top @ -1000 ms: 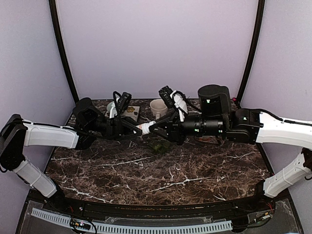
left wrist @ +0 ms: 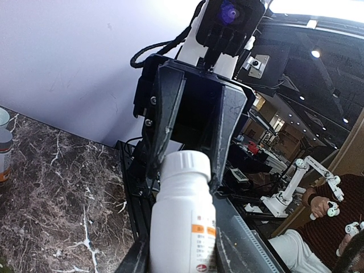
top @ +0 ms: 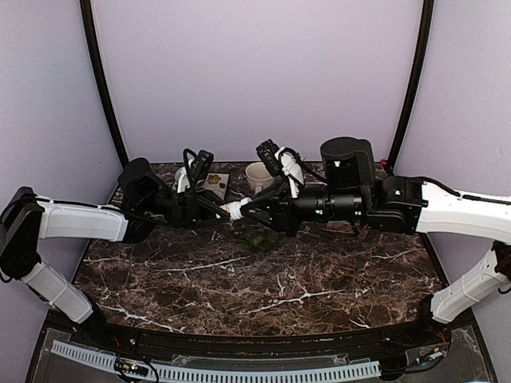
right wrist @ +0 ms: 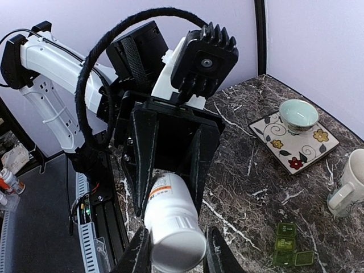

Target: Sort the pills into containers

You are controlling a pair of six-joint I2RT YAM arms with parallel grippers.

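Note:
A white pill bottle [left wrist: 183, 233] with an orange-striped label is held in the air between my two grippers. My left gripper is shut around its body, whose label shows between the fingers. At the other end, the white cap [right wrist: 179, 250] sits between the fingers of my right gripper, which is shut on it. The cap is still on the bottle. Below on the table, a green pill box [right wrist: 285, 243] with a lid open lies on the marble; in the top view the arms partly cover it.
A flowered square plate [right wrist: 270, 149] carries a pale green bowl [right wrist: 298, 115] at the back. A white mug [right wrist: 348, 190] stands near it. An amber bottle with a grey cap [left wrist: 4, 139] shows at the left wrist view's edge. The table's front [top: 263, 295] is clear.
In the top view my right arm has shifted very slightly left, its gripper staying at the cap. The left arm and the bottle have also shifted very slightly left.

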